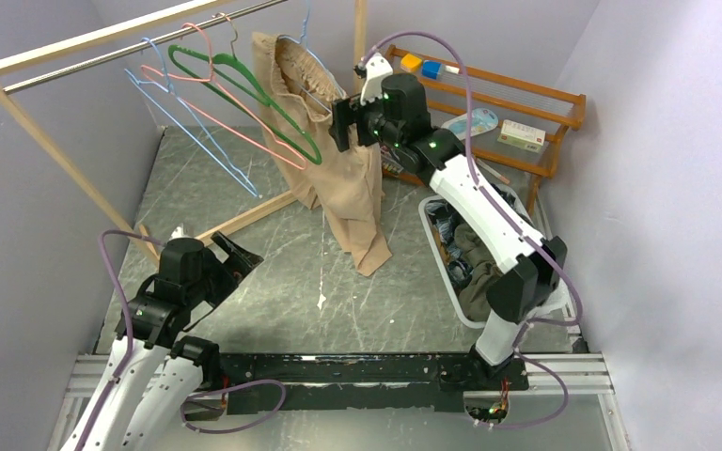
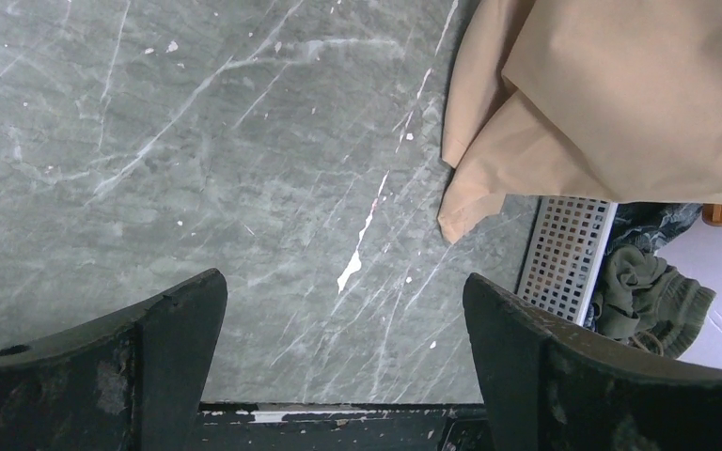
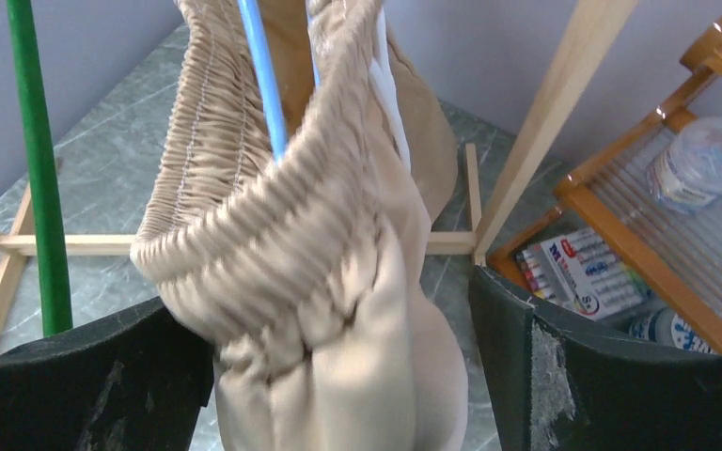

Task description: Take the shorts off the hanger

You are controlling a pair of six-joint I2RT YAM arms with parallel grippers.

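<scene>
Beige shorts (image 1: 338,174) with a gathered elastic waistband hang on a light blue hanger (image 1: 321,64) at the right end of the rail. In the right wrist view, the waistband (image 3: 273,240) and the hanger's blue arm (image 3: 261,80) are close up. My right gripper (image 1: 350,127) is at the waistband's right side, its fingers spread on either side of the cloth and not closed on it. Low at the left, over bare floor, my left gripper (image 1: 242,258) is open and empty. The left wrist view shows the shorts' lower hem (image 2: 489,178), well away from its fingers.
Green (image 1: 273,103), pink (image 1: 244,117) and blue (image 1: 197,132) hangers hang empty left of the shorts. A wooden shelf (image 1: 526,89) stands at the back right. A bin of clothes (image 1: 430,235) sits below the right arm. The middle floor is clear.
</scene>
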